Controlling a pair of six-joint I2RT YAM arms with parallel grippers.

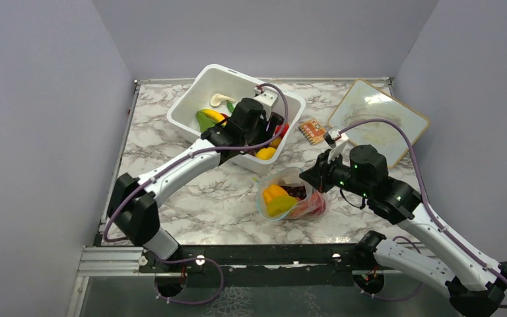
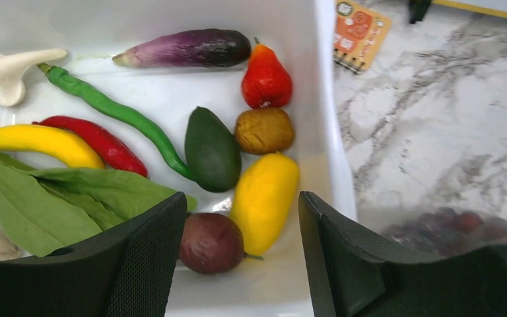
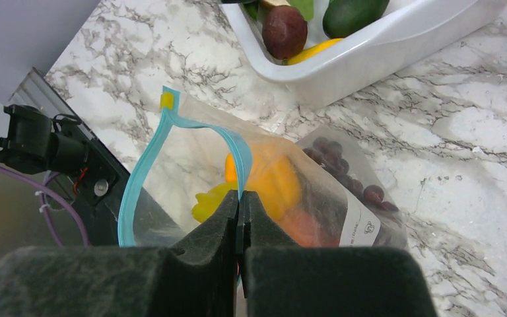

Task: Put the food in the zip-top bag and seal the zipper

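My left gripper hangs open over the white bin (image 2: 330,132), nothing between its fingers; below are an eggplant (image 2: 185,47), red pear (image 2: 266,80), avocado (image 2: 211,152), potato (image 2: 264,131), yellow mango (image 2: 270,185), round dark red item (image 2: 208,244), peppers, banana (image 2: 33,142) and leafy greens (image 2: 59,198). The zip top bag (image 1: 270,208) on the table holds yellow and orange pieces and dark grapes (image 3: 330,155). My right gripper is shut on the bag's blue-edged rim.
A small orange notebook (image 1: 313,131) lies right of the bin. A white board (image 1: 377,119) lies at the back right. Bare marble table (image 1: 155,112) shows left of the bin.
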